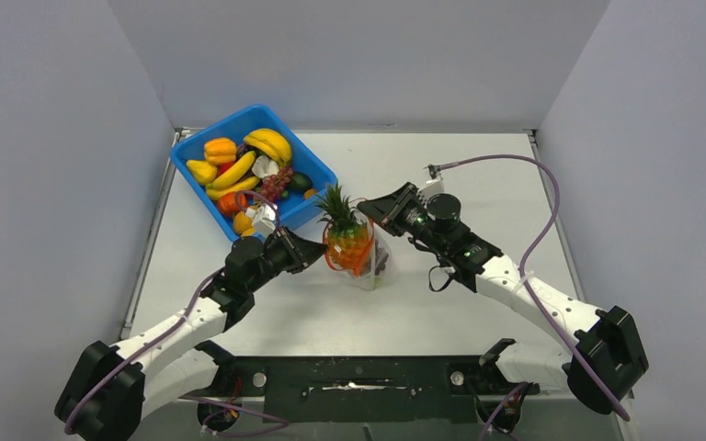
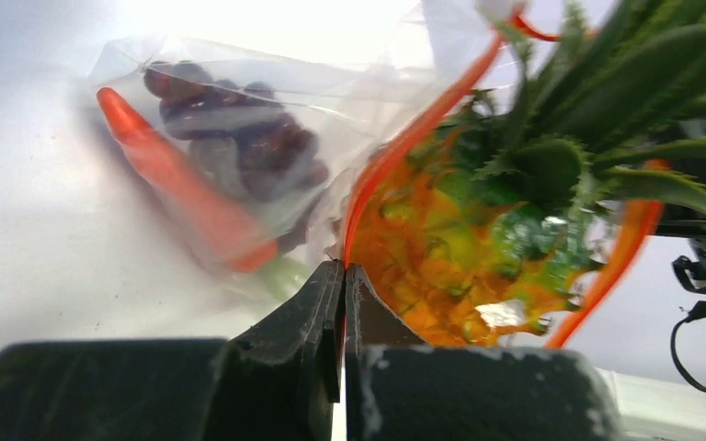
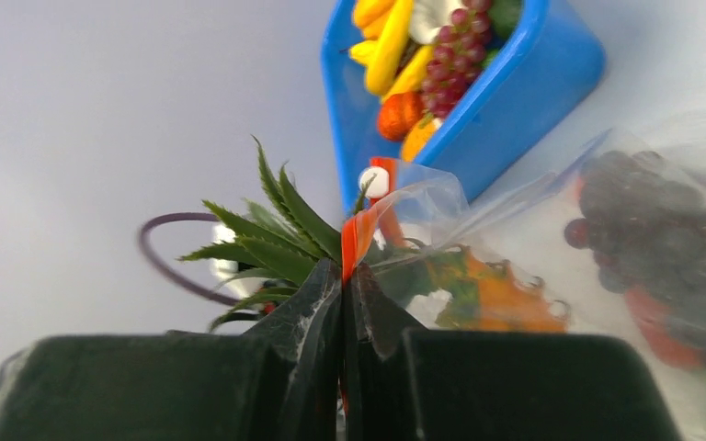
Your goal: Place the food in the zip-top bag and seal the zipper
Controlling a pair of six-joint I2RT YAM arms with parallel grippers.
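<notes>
The clear zip top bag [image 1: 383, 265] with its orange zipper rim [image 2: 377, 175] lies mid-table, its mouth spread apart. A pineapple [image 1: 349, 241] sits in the mouth, leafy crown [image 3: 280, 230] sticking out past the rim. Deeper inside are dark grapes [image 2: 248, 129] and a carrot [image 2: 179, 179]. On the left side of the mouth, my left gripper is shut, the orange rim running down between its fingertips. The opposite rim is pinched in my right gripper, an orange strip showing between its fingers.
At the back left stands a blue bin [image 1: 308, 152] holding bananas [image 1: 271, 142], grapes [image 1: 276, 186] and other food, close to the bag and the left arm. Table to the right and in front of the bag is clear.
</notes>
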